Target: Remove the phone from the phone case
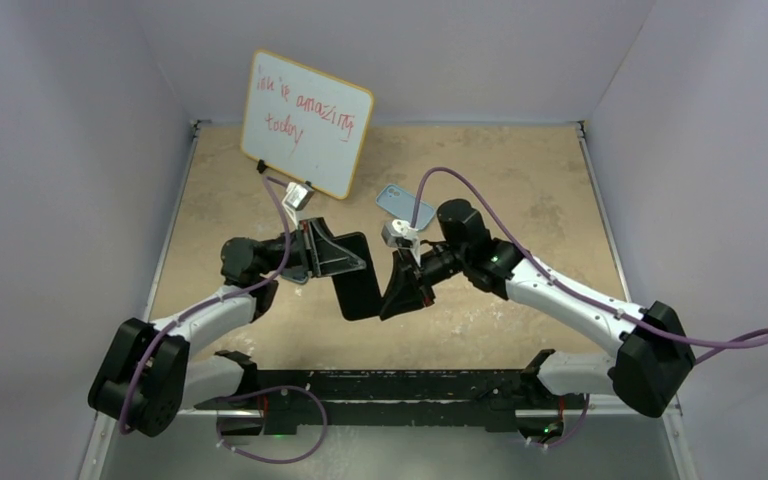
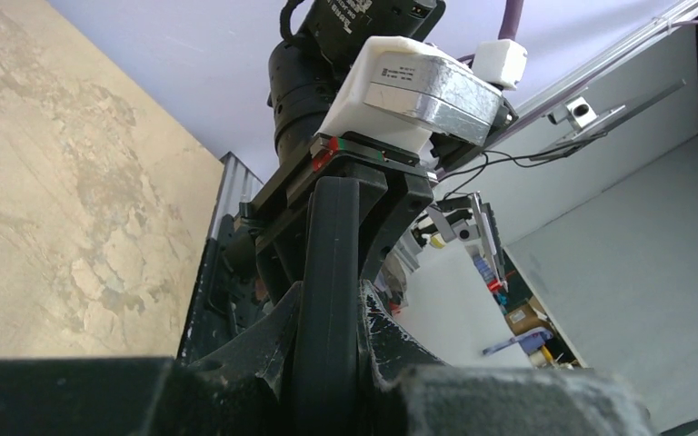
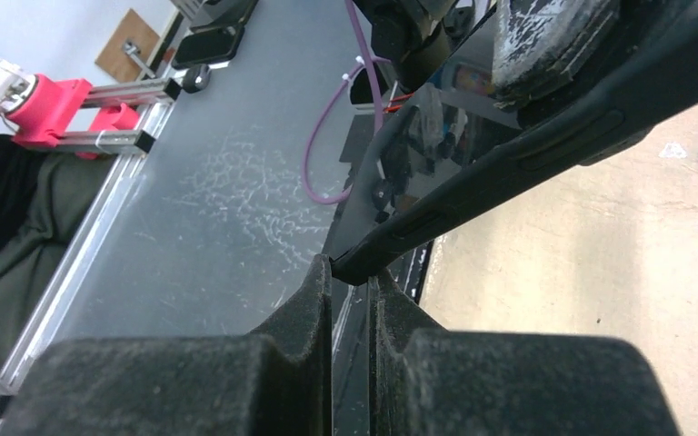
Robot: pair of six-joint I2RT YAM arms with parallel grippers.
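Note:
A black phone in a dark case (image 1: 356, 296) is held in the air between my grippers. My left gripper (image 1: 353, 264) is shut on its upper part in the top view; in the left wrist view its dark edge (image 2: 325, 263) stands up between the fingers. My right gripper is shut on the lower corner of the cased phone (image 3: 454, 200), seen at its fingertips in the right wrist view. Whether phone and case are apart at that corner I cannot tell.
A light blue phone-shaped object (image 1: 404, 204) lies behind the grippers. A whiteboard (image 1: 305, 120) with red writing stands at the back left. The table (image 1: 520, 190) is clear at back right and along the front.

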